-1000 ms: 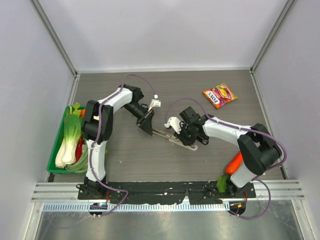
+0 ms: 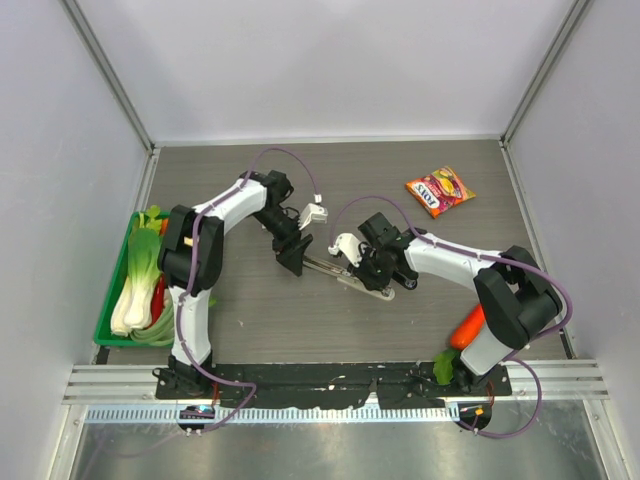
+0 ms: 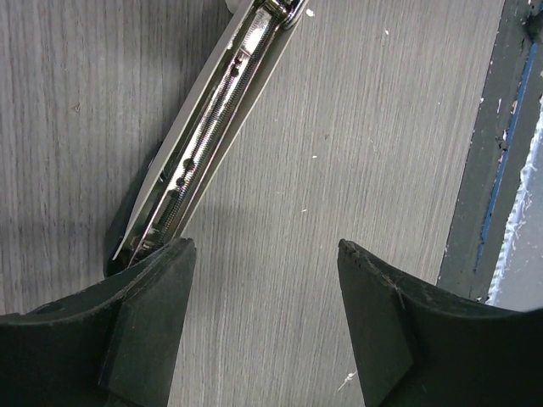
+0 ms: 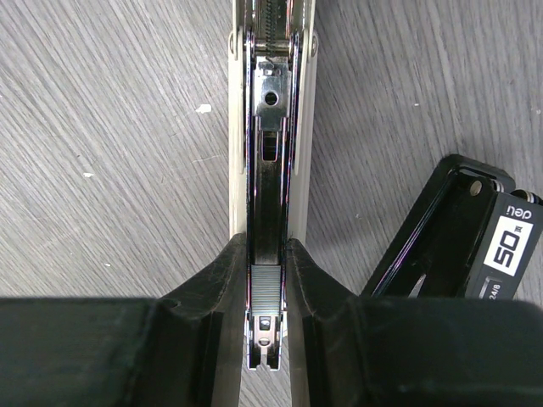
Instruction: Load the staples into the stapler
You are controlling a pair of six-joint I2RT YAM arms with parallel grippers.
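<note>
The stapler lies opened out in the middle of the table, its pale base (image 2: 372,291) to the right. In the right wrist view its metal magazine (image 4: 270,199) runs lengthwise, with a short grey strip of staples (image 4: 265,288) in its channel. My right gripper has its fingers close along both sides of the magazine at the staples; whether they grip it cannot be told. The left wrist view shows the stapler's long cover (image 3: 204,136) with a spring inside. My left gripper stands open and empty, its left finger by the cover's end.
A small black stapler (image 4: 471,237) lies right of the opened stapler. A chip bag (image 2: 441,191) is at the back right, a green vegetable basket (image 2: 113,300) at the far left, and a carrot (image 2: 468,327) near the right arm. The front middle is clear.
The left gripper has shifted slightly to the right and turned a little beside the cover's end. The right arm and the stapler look unchanged.
</note>
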